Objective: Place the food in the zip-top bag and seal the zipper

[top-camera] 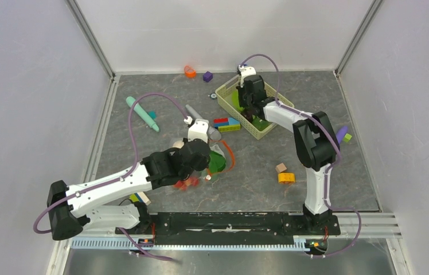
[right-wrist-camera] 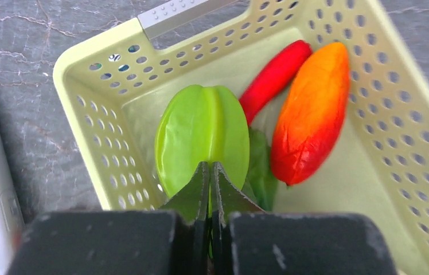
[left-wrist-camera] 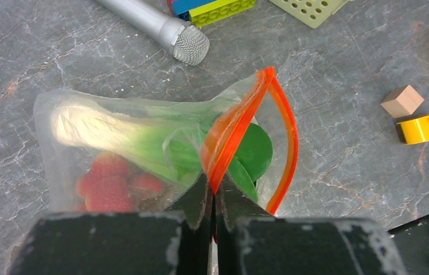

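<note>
The clear zip bag (left-wrist-camera: 69, 149) with an orange zipper (left-wrist-camera: 285, 166) holds a pale leek-like vegetable (left-wrist-camera: 86, 123), red fruit (left-wrist-camera: 109, 195) and green items (left-wrist-camera: 252, 149). My left gripper is shut on the bag's edge at the zipper. In the perforated basket (right-wrist-camera: 338, 200), my right gripper is shut at the near end of a light green vegetable (right-wrist-camera: 183, 132); whether it grips it I cannot tell. Beside it lie a red chili (right-wrist-camera: 275, 74), an orange-red vegetable (right-wrist-camera: 309, 114) and dark greens (right-wrist-camera: 264, 166).
A grey microphone (left-wrist-camera: 143, 23), Lego blocks (left-wrist-camera: 218, 11), a wooden cube (left-wrist-camera: 401, 100) and yellow blocks (left-wrist-camera: 424, 127) surround the bag. A mint stick (top-camera: 141, 114) lies left, a purple item (top-camera: 341, 134) right. The middle right table is fairly clear.
</note>
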